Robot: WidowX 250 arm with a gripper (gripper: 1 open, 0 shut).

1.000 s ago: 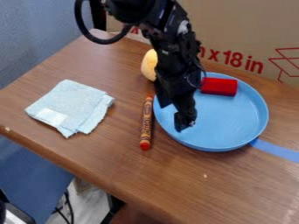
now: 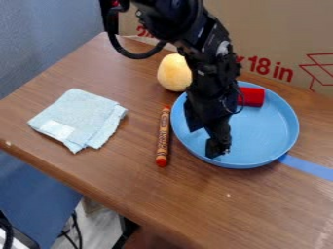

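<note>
The black gripper (image 2: 215, 142) hangs low over a round blue plate (image 2: 266, 136), its fingertips over the plate's left part. Whether it holds anything is hard to tell in this view. A red block (image 2: 251, 96) lies at the back of the plate, partly behind the arm. A long brown stick with a red end (image 2: 163, 141) lies just left of the plate.
A pale yellow rounded object (image 2: 173, 70) sits behind the stick. A folded light blue cloth (image 2: 78, 119) lies at the left. The wooden table (image 2: 143, 195) is clear in front; a cardboard box (image 2: 279, 44) stands behind.
The gripper has moved slightly down and to the right over the plate. The objects on the table appear unmoved.
</note>
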